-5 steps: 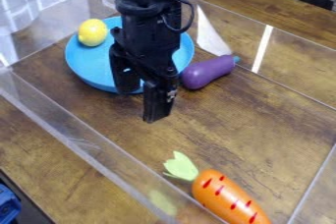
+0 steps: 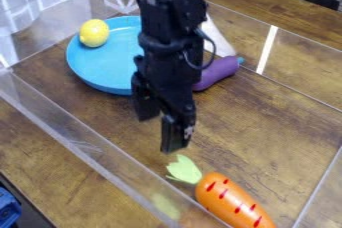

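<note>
The black gripper (image 2: pixel 163 122) hangs in the middle of the camera view, its fingers apart and pointing down, with nothing visible between them. Below and right of it lies an orange toy carrot (image 2: pixel 234 199) with pale green leaves. A purple eggplant (image 2: pixel 218 72) lies behind the gripper to the right. A blue bowl (image 2: pixel 90 62) is behind the gripper at the left, partly hidden by the arm, with a yellow lemon (image 2: pixel 94 33) at its far left rim.
A whitish object (image 2: pixel 219 37) lies behind the eggplant. The wooden table (image 2: pixel 67 142) is bare at the left and right. A clear edge runs along the lower left, with a blue object (image 2: pixel 7 212) in the corner.
The gripper has moved toward the viewer and lower, closer to the carrot's leaves. The toys and bowl have not visibly moved.
</note>
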